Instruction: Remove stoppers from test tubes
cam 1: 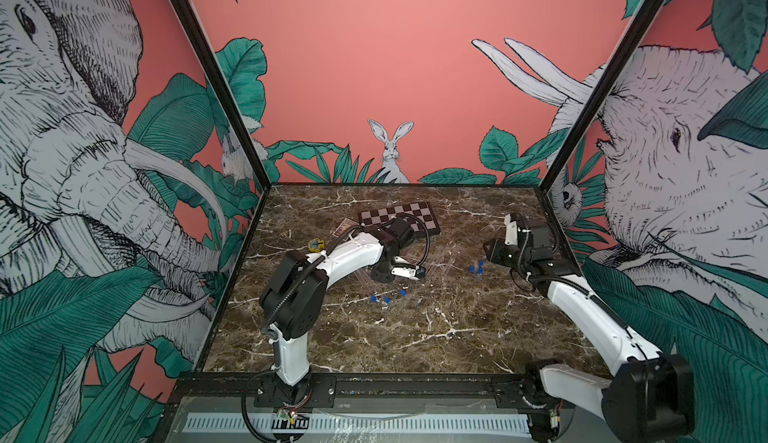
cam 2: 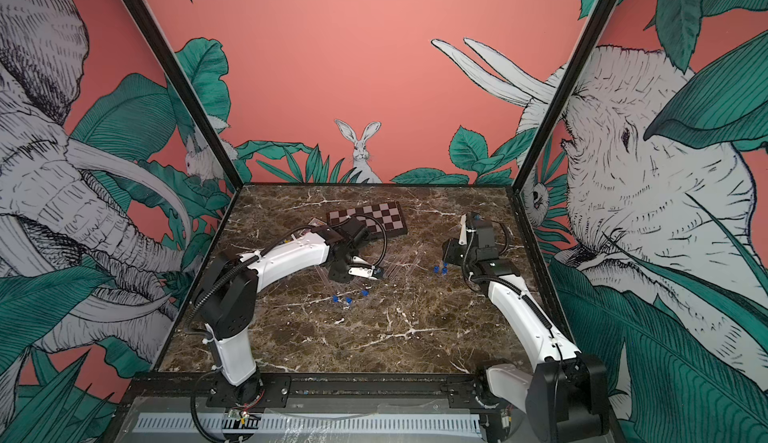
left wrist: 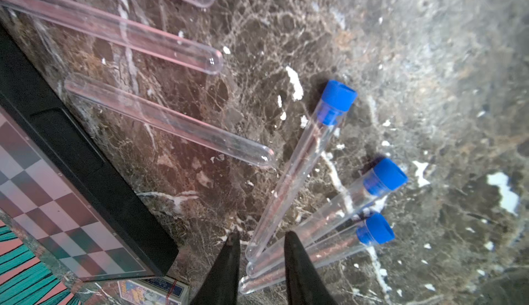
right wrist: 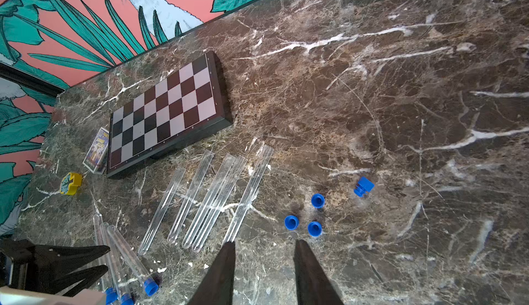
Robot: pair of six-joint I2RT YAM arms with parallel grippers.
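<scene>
In the left wrist view my left gripper hangs open over three test tubes with blue stoppers (left wrist: 338, 95) (left wrist: 388, 173) (left wrist: 377, 227), nothing between its fingers. Tubes without stoppers (left wrist: 165, 120) lie beside them. My right gripper, at the table's right in the top views, is open and empty. In the right wrist view several clear tubes (right wrist: 247, 194) lie in a group, and several loose blue stoppers (right wrist: 314, 227) lie to their right.
A checkered board (right wrist: 162, 112) lies at the back, with a card box (right wrist: 97, 149) and a small yellow object (right wrist: 71, 183) to its left. The right and back right of the table are mostly clear.
</scene>
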